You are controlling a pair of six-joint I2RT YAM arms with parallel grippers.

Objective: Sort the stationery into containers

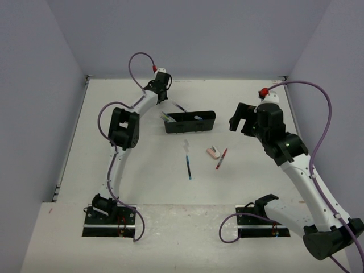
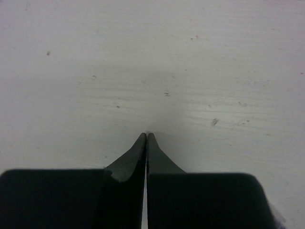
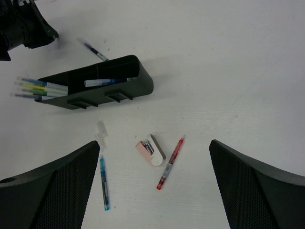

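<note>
In the right wrist view a black divided box holds several pens and highlighters leaning out at its left end, and a blue-and-white pen in its right compartment. Behind the box lies a dark pen. In front are a blue pen, a red pen, a pink item and a white item touching it. My left gripper is shut over bare table, nothing showing between its tips, left of the dark pen. Right of the box, my right gripper is wide open and empty.
A pale, see-through strip lies just in front of the box. Bare table stretches right of the red pen and along the left side. Grey walls enclose the table's back and sides.
</note>
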